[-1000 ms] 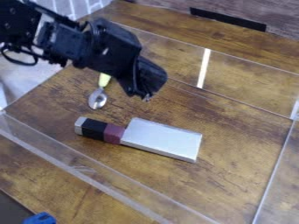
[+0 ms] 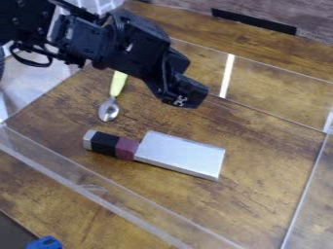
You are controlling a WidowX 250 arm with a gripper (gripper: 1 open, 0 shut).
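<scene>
My black gripper [image 2: 176, 89] hangs in the upper middle of the camera view, angled down to the right, above the table. It looks open, though its fingers are partly hidden by its dark body, and I see nothing held. Below it lies a flat silver blade-like object [image 2: 180, 154] with a dark red and black handle at its left end. Left of the gripper, a spoon [image 2: 109, 109] with a pale yellow-green handle lies on the wood, partly behind the arm.
The wooden table [image 2: 260, 175] is clear to the right. Clear panel edges run along the front left and right. A blue object [image 2: 45, 242] sits at the bottom left corner. A white strip [image 2: 227, 76] lies at the back.
The arm and gripper have shifted slightly and turned a little, with the tip moving right. The objects on the table have not moved.
</scene>
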